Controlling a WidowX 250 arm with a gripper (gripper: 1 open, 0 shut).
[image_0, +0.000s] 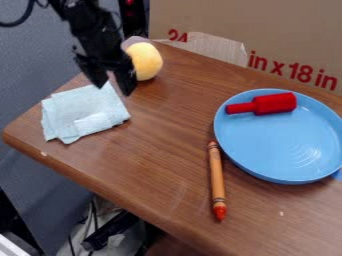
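Observation:
My black gripper (110, 76) hangs at the upper left, blurred, just above the back part of a folded pale blue cloth (84, 116); whether its fingers are open or shut is unclear. A yellow rounded object (144, 59) stands behind it and to its right. An orange crayon (217, 180) lies on the wooden table (160, 150). A blue plate (279, 150) at the right holds a red bottle-shaped object (267, 103).
A cardboard box (254, 35) stands along the back. The table's left edge drops to a grey area with cables below. The middle of the table is clear.

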